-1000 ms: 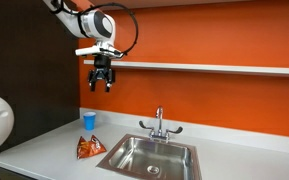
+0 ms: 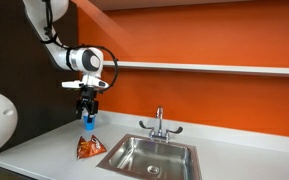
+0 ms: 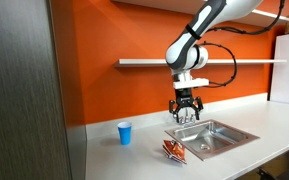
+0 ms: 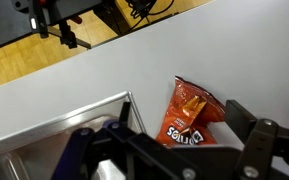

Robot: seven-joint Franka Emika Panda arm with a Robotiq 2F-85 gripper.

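An orange-red foil packet (image 2: pixel 90 148) lies crumpled on the white counter, just left of the sink. In the wrist view the packet (image 4: pixel 191 113) shows between the two spread fingers, one of which, the right finger (image 4: pixel 241 115), is near its edge. My gripper (image 3: pixel 185 109) hangs open, pointing down over the counter, with clear air between it and the packet (image 3: pixel 174 150). Nothing is held.
A blue cup (image 3: pixel 125 134) stands on the counter near the back wall, partly hidden behind the gripper in exterior view 1. The sink (image 2: pixel 152 158) with its faucet (image 2: pixel 160 125) lies right of the packet. A white shelf (image 2: pixel 204 69) runs along the orange wall.
The arm has come down a long way toward the counter and slightly left in exterior view 1. Packet and cup have stayed put.
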